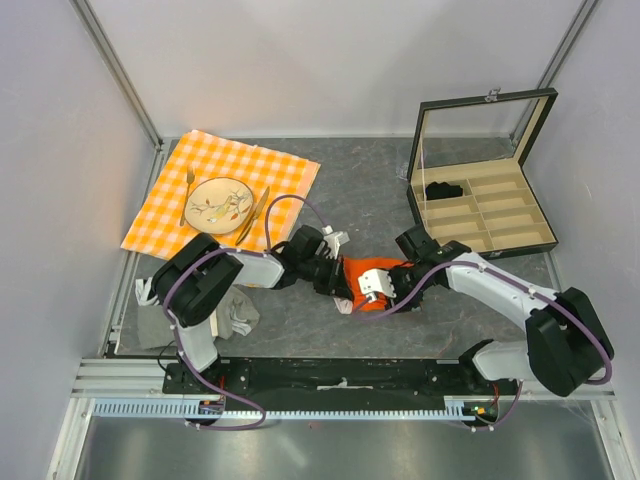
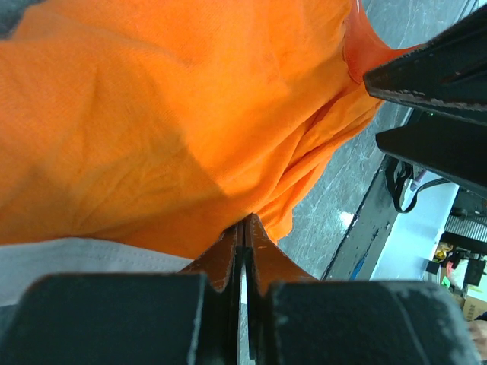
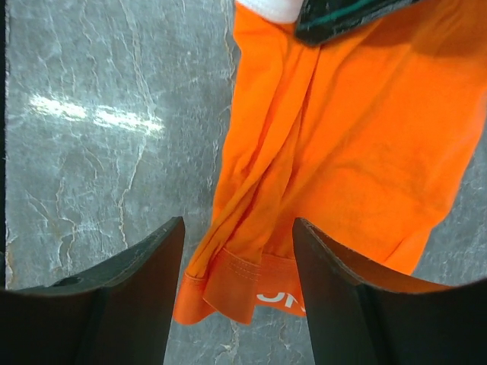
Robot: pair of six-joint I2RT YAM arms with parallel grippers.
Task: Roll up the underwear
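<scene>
The orange underwear (image 1: 362, 270) lies spread on the dark marbled table, partly hidden under both grippers. A pale strip (image 2: 84, 262) runs along its left edge. My left gripper is shut, its fingertips against the orange cloth near that edge; whether fabric is caught between them cannot be made out. My right gripper stands open above the near side of the cloth, with folded, creased fabric (image 3: 259, 205) in the gap between its fingers. Part of the band with white lettering (image 3: 278, 298) shows by its right finger.
An open compartment box (image 1: 487, 208) with a dark item (image 1: 443, 190) stands at the back right. An orange checked cloth (image 1: 200, 155) carries a plate (image 1: 219, 206) and cutlery at the back left. Grey fabric (image 1: 238, 312) lies front left. Bare table (image 1: 360, 180) extends behind the underwear.
</scene>
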